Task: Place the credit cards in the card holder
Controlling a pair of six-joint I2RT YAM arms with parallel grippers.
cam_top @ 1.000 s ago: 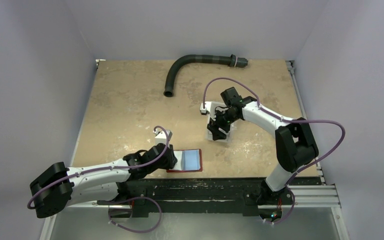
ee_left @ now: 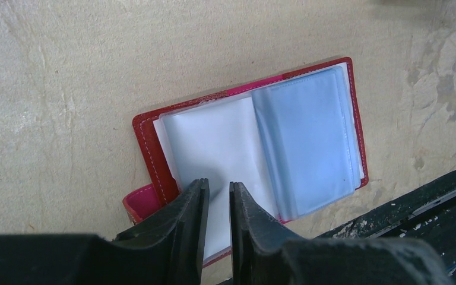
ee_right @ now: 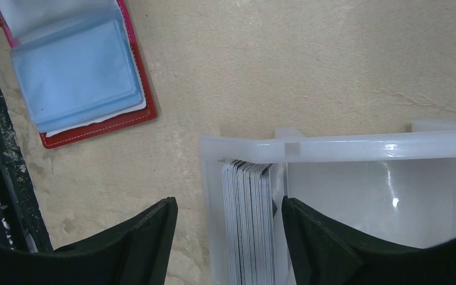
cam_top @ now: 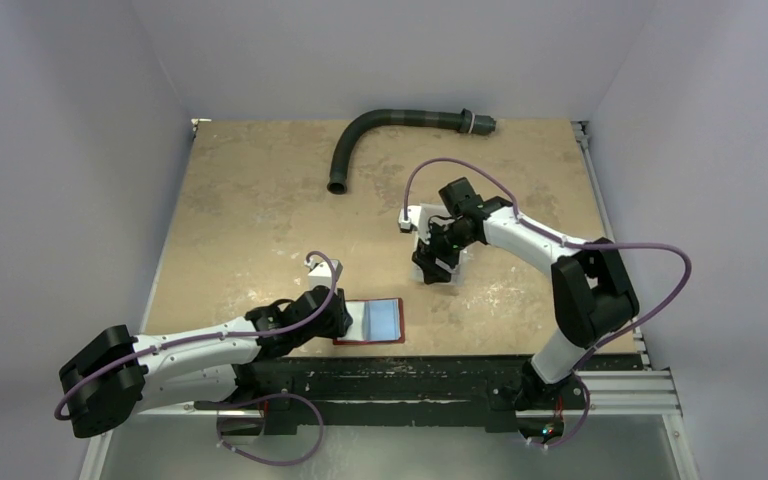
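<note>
The card holder (ee_left: 309, 139) lies spread on the table, with a red cover, a white left page and a blue sleeve on the right. Over its left page is my left gripper, its fingers a little apart and only the page visible through the gap. A row of upright credit cards (ee_right: 250, 225) is packed against the left wall of a clear plastic container (ee_right: 362, 148). My right gripper stands open above that row, one finger to each side in the view. Nothing shows held in it. The lower ends of the cards are cut off by the frame.
A dark hose (cam_top: 390, 118) curves across the back of the table (cam_top: 250, 200). The container's right part looks empty in the right wrist view. Bare tabletop separates the container from the card holder, which lies close to the front edge.
My right arm has shifted slightly toward the front left, still over the container. The left arm and the card holder look unmoved.
</note>
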